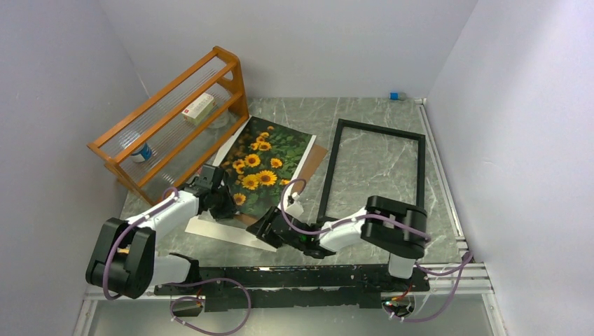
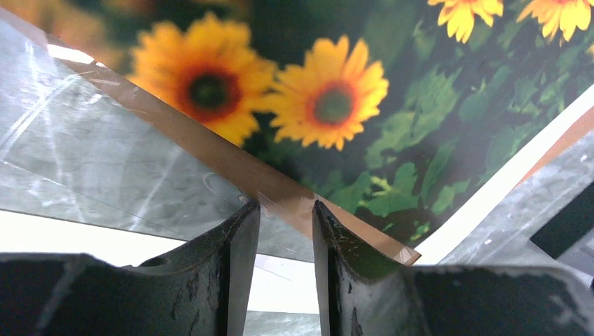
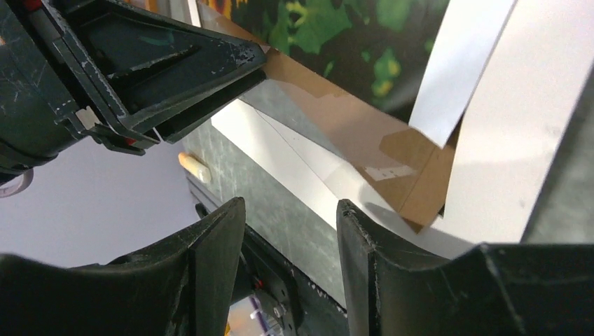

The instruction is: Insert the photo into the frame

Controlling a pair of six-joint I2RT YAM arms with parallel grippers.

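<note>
The sunflower photo [image 1: 263,164] lies on the brown backing board [image 1: 314,161] beside the shelf, with a white sheet [image 1: 231,234] jutting out below. In the left wrist view a clear glossy layer covers the board's near edge. My left gripper is part open, its tips at the brown edge; whether they touch it I cannot tell. My right gripper stands open over the near corner, nothing between its fingers; the left gripper's fingers [image 3: 210,77] show at that edge. To the right lies the empty black frame [image 1: 378,127].
A wooden shelf [image 1: 164,105] holding a small box [image 1: 199,109] and a blue-white can [image 1: 141,152] stands close to the photo's left side. A small blue item [image 1: 397,96] sits at the back right. Bare table shows inside the frame.
</note>
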